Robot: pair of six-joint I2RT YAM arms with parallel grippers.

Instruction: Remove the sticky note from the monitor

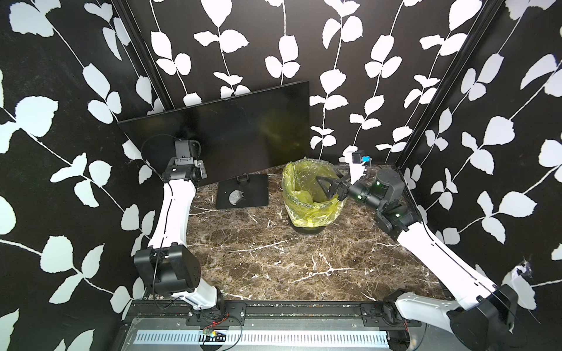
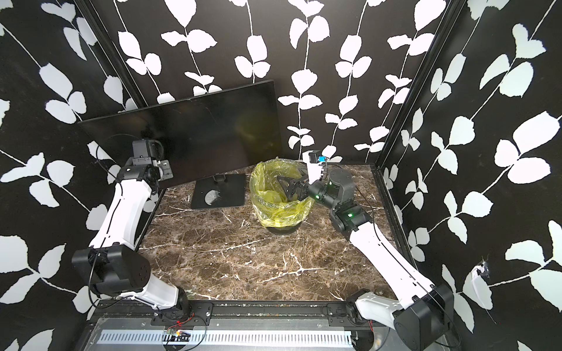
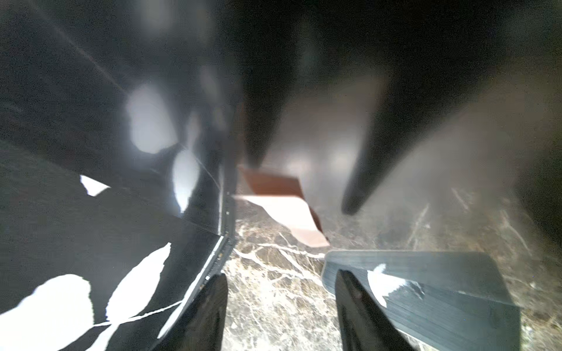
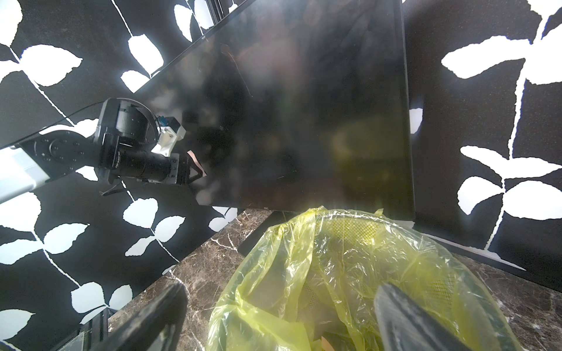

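A small pinkish sticky note (image 3: 287,216) with a curled lower part sits on the dark, glossy monitor (image 1: 251,128). My left gripper is at the screen's lower left, open, with the note just ahead of its two fingers and nothing visible between them. In the right wrist view the note (image 4: 196,161) is partly behind the left gripper. My right gripper hangs open over the bin (image 4: 345,245) lined with a yellow bag, with nothing in its fingers.
The monitor stands on a black base (image 1: 241,199) on a marble table (image 1: 263,263). The bin is right of the base. Patterned walls enclose the sides and back. The front of the table is clear.
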